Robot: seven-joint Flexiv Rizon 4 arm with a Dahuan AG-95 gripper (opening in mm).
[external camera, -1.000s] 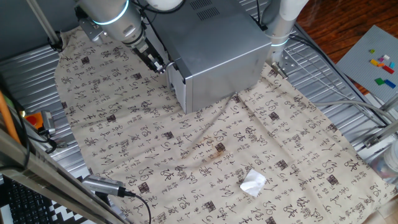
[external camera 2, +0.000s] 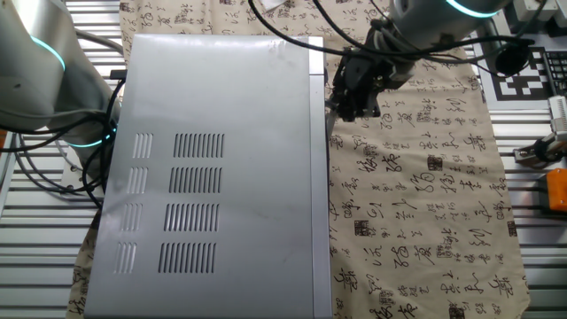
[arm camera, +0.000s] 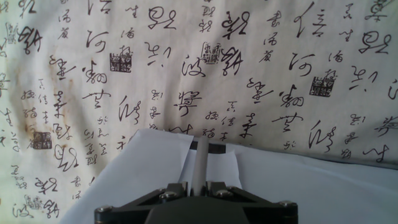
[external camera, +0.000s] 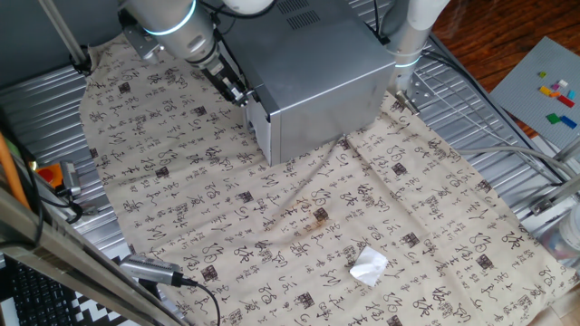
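A grey metal box oven (external camera: pixel 313 68) with vent slots stands on the patterned cloth (external camera: pixel 208 204). My gripper (external camera: pixel 239 94) is at its front face, near the top edge. From overhead in the other exterior view, the gripper (external camera 2: pixel 344 108) is beside the front edge of the oven (external camera 2: pixel 239 106). In the wrist view a slim grey bar, apparently the door handle (arm camera: pixel 200 163), runs between the fingers, which look shut closely on it. White sheeting (arm camera: pixel 137 168) lies behind the bar, seemingly on the door front. The contact itself is partly hidden.
A crumpled white tissue (external camera: pixel 369 266) lies on the cloth, well away from the oven. The cloth before the oven is otherwise mostly clear. My arm's base (external camera: pixel 410 63) stands behind the oven; coloured bricks sit on a grey board (external camera: pixel 536 91) at right.
My arm has tilted slightly to the right in the exterior view, its fingertips staying close to the same spot on the oven front. The oven and tissue have not visibly moved.
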